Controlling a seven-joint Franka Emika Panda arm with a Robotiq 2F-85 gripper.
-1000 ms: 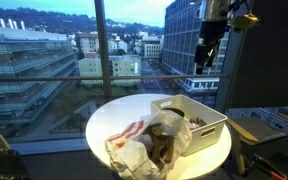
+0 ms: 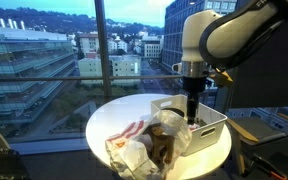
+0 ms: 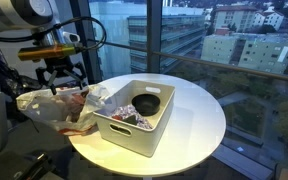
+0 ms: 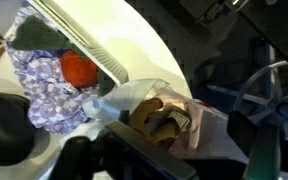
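Observation:
My gripper (image 3: pixel 66 76) hangs open above the clear plastic bag (image 3: pixel 72 108), with nothing between its fingers. In the wrist view, brown items (image 4: pixel 166 122) show inside the bag, below and between the fingers. A white bin (image 2: pixel 209 137) stands beside the bag on the round table. Inside the bin lie a black pan (image 3: pixel 146 104), a patterned purple-white cloth (image 4: pixel 46 88) and a red thing (image 4: pixel 79 69). In exterior view 1 the gripper's tips overlap the bin's near side, and the bag (image 2: pixel 134 157) sits at the left front.
The white round table (image 3: pixel 199 115) is bare on the side away from the bag. A wooden chair (image 2: pixel 254 127) stands close to the table's right side. Large windows rise behind.
Over the last second my arm has come down from high above the bin, shifting slightly left in exterior view 1. The bag and bin have stayed put.

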